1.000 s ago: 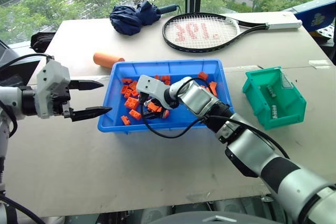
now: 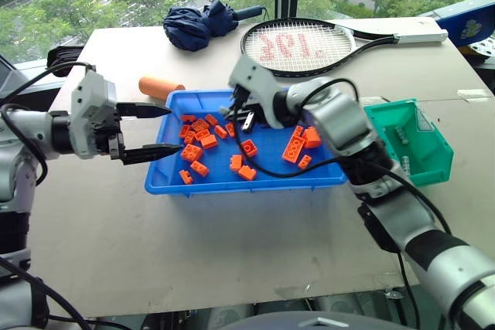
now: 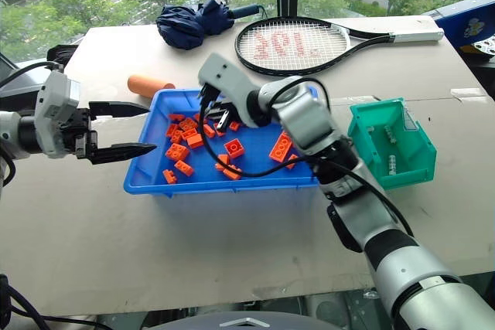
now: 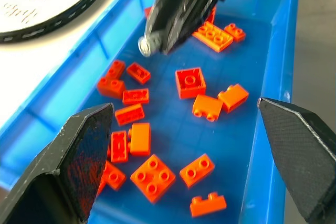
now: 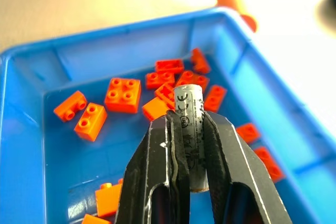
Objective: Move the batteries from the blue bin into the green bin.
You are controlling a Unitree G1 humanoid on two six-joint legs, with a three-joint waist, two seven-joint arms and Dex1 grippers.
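Note:
A silver battery (image 5: 190, 129) with dark print is pinched between the fingers of my right gripper, its top end sticking out past the tips. In the left wrist view the battery's pale end (image 4: 149, 44) shows above the bricks. The blue bin (image 2: 247, 183) stands mid-table, with no other battery visible in it. To its right is the green bin (image 2: 433, 152), where a few batteries (image 2: 405, 165) lie. My left gripper (image 2: 164, 130) is open, its fingertips at the blue bin's left edge, nothing between them.
Many orange bricks (image 4: 153, 178) lie scattered in the blue bin. An orange cylinder (image 2: 160, 87) sits behind its left corner. Farther back are a tennis racket (image 2: 303, 45) and a folded navy umbrella (image 2: 189, 28). The table's front half is bare.
My right gripper has risen from among the bricks, up and toward the bin's far right. The left gripper has shifted slightly right.

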